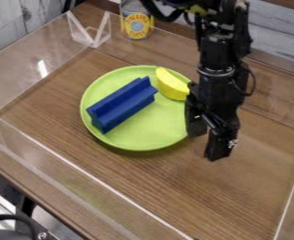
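Note:
My black gripper [209, 136] hangs low over the wooden table, just right of a green plate [150, 138], its fingers apart with nothing visible between them. On the plate lie a blue block [121, 103], long and slanted, and a yellow piece [173, 84] at the back right, partly beside the arm.
A yellow can [137, 25] stands at the back left. The wooden table [137, 192] is bare in front of the plate and to the right of the gripper. Cables lie at the lower left edge.

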